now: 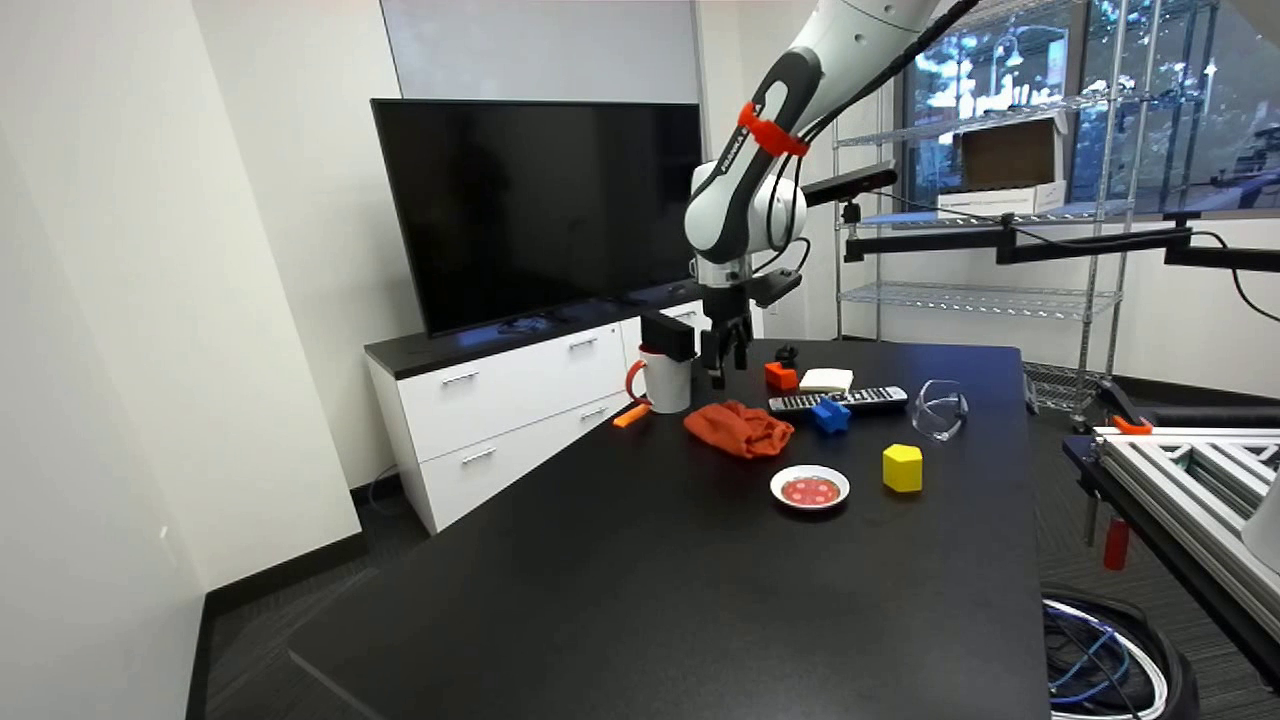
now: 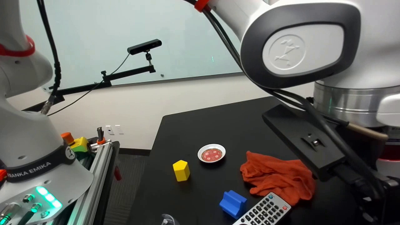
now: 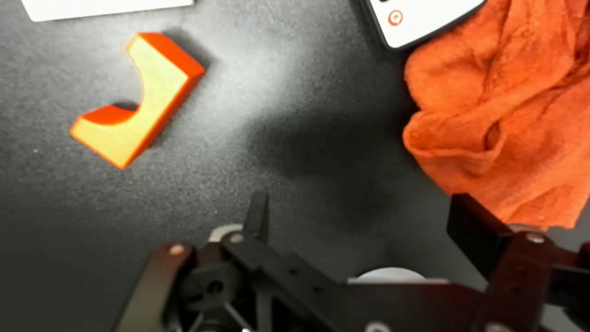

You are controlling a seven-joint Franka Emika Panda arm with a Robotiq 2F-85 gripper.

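My gripper is open over the dark table, its fingers wide apart and nothing between them. From exterior view 1, the gripper [image 1: 723, 360] hangs just right of a white mug [image 1: 668, 382] with a red handle; a black block-shaped thing shows at the mug's top. An orange-red cloth [image 3: 509, 121] lies crumpled to the right in the wrist view. On the left there is an orange block [image 3: 152, 91] with a curved notch, apart from the fingers. A pale rounded edge [image 3: 390, 274] shows low between the fingers, too little to identify.
A remote [image 2: 264, 212], a blue block [image 2: 233, 204], a yellow block [image 2: 181, 170] and a small patterned dish [image 2: 211, 153] stand near the cloth. Clear glasses [image 1: 939, 410] and a white pad [image 1: 827, 380] are toward the right and back. The table's near half is empty.
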